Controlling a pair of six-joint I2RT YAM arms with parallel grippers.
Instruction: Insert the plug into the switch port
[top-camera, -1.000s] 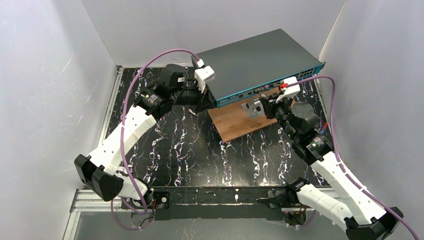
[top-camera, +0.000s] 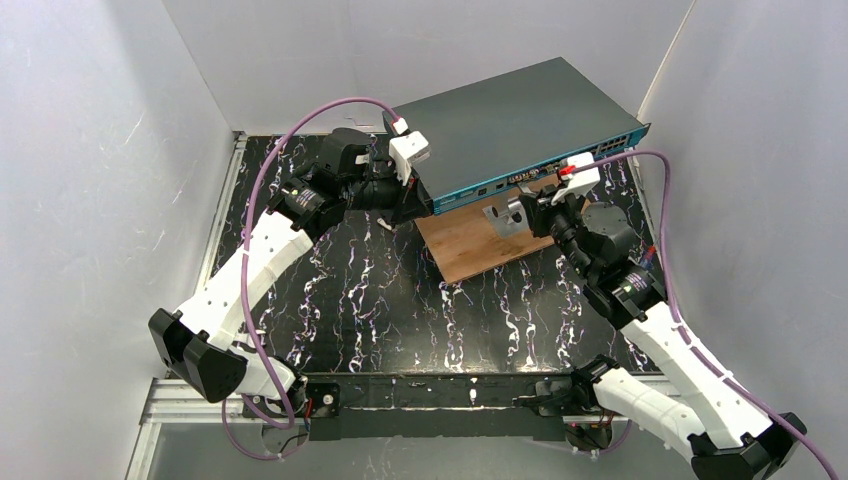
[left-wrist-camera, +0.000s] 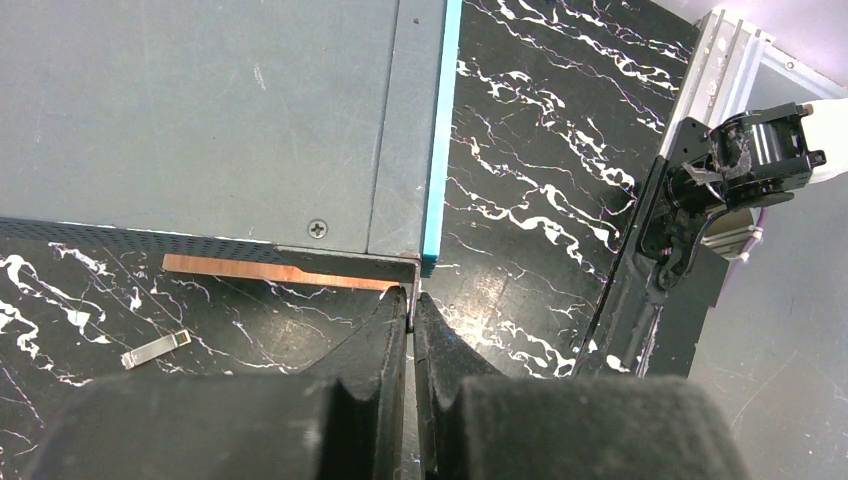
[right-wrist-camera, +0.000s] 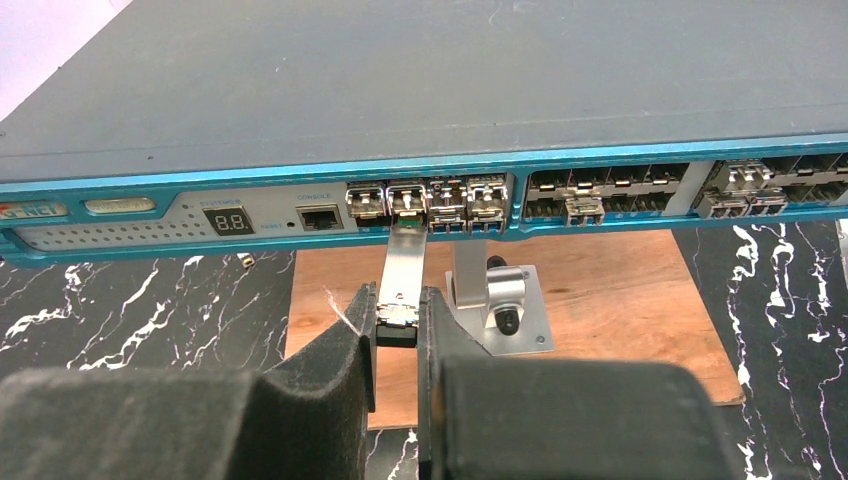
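The switch (top-camera: 505, 125) has a teal front with a row of ports, seen close in the right wrist view. My right gripper is shut on a silver plug (right-wrist-camera: 403, 265), whose far end is at the second port (right-wrist-camera: 407, 200) of the four-port block; how deep it sits I cannot tell. My left gripper is shut at the switch's corner, by a thin metal edge; whether anything is between its fingertips is unclear.
A wooden board (top-camera: 465, 255) with a metal bracket (right-wrist-camera: 515, 320) lies under the switch on the dark marble table (top-camera: 350, 300). A loose silver module (left-wrist-camera: 155, 349) lies beside the switch.
My right arm is now about where it was a second ago. The left arm and switch have not moved.
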